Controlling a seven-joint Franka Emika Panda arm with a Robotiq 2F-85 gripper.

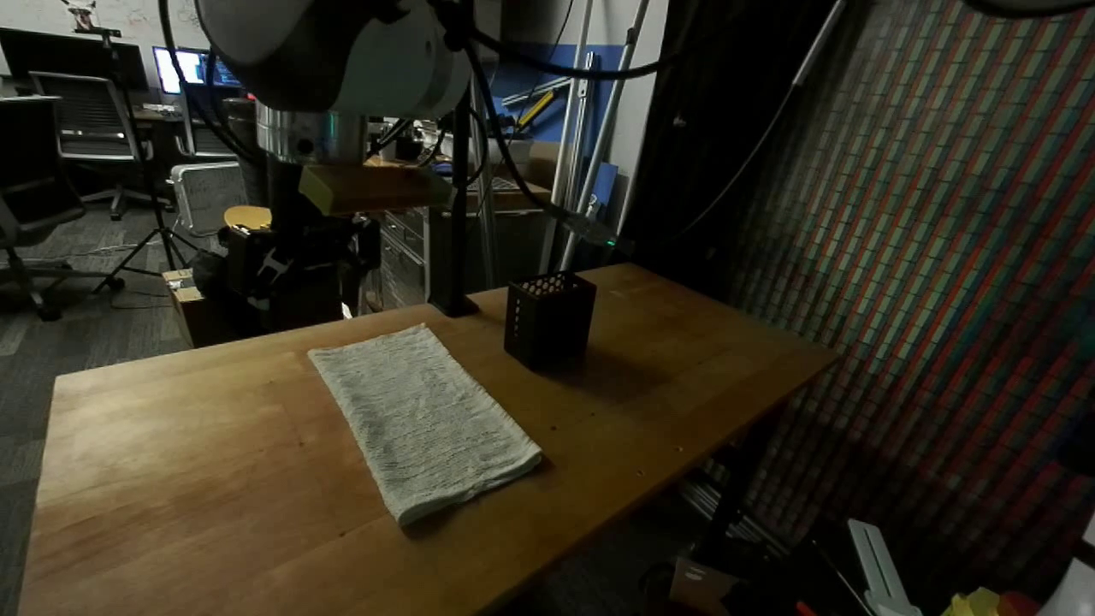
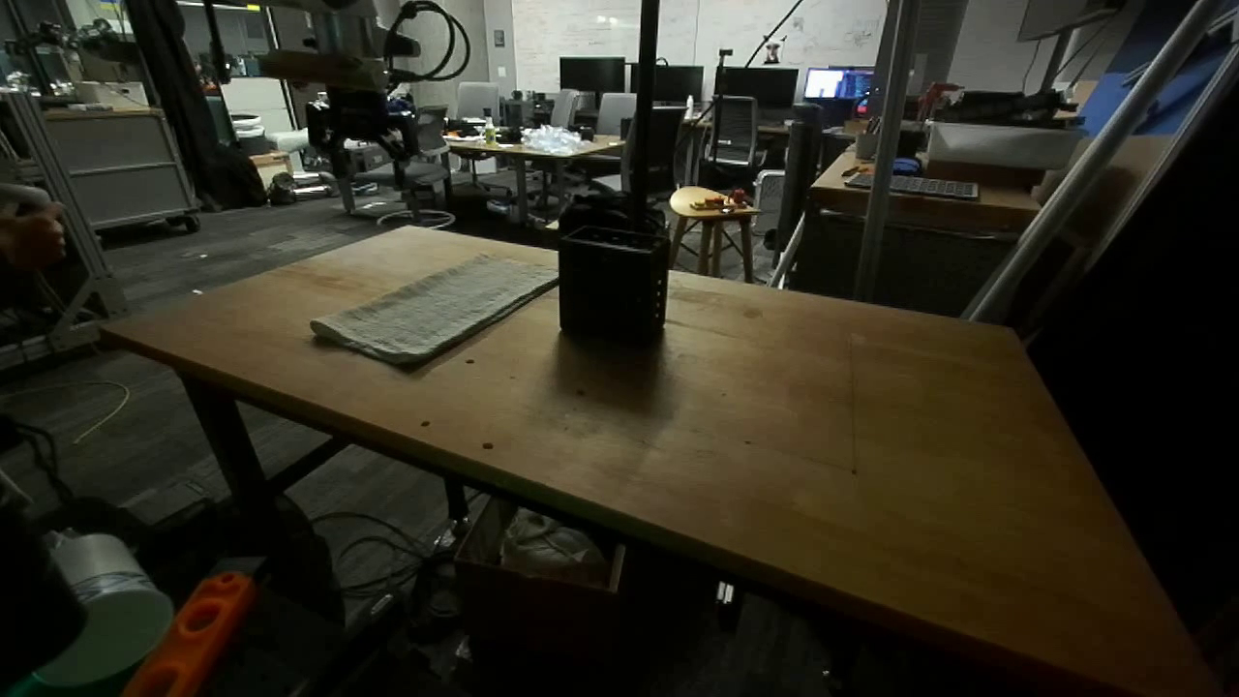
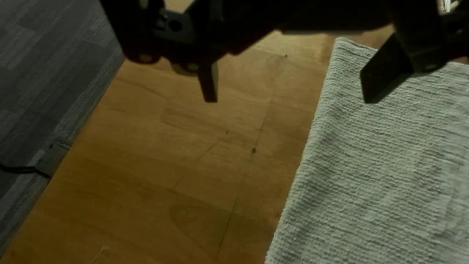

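Note:
A folded pale grey towel (image 1: 423,421) lies flat on the wooden table, longer than it is wide. The wrist view shows the towel (image 3: 382,176) filling the right side, its folded edge running down the middle right. My gripper is open with nothing between its fingers; one finger shows over bare wood, the other over the towel. In exterior view 1 the gripper (image 1: 308,277) hangs dark and high at the table's far side, its fingers hard to make out. The second exterior view has the gripper (image 2: 366,145) in the air, clear of the towel (image 2: 441,308).
A black perforated bin (image 1: 550,320) stands upright beside the towel, near a dark post (image 1: 461,205). Bare wood (image 2: 813,407) stretches away on the bin's other side. The table (image 1: 174,462) is also clear left of the towel in exterior view 1.

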